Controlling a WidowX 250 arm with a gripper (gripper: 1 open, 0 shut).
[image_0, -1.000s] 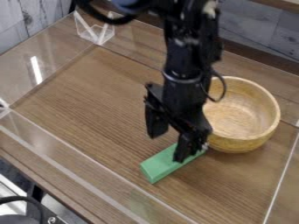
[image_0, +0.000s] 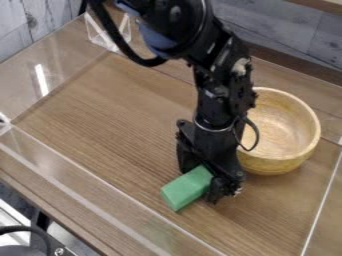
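My black gripper (image_0: 207, 166) is low at the near middle of the table, its fingers down around the upper part of a green block (image_0: 182, 194). The block lies on the wooden table, its near end uncovered and its far part hidden by the fingers. I cannot tell whether the fingers press on it.
A tan bowl (image_0: 293, 130) stands just right and behind the gripper. The wooden table (image_0: 80, 130) is clear to the left. A clear plastic object (image_0: 106, 28) sits at the back left, near the grey wall.
My gripper has come down from just above the green block to around its far part. The block shows little change in place.
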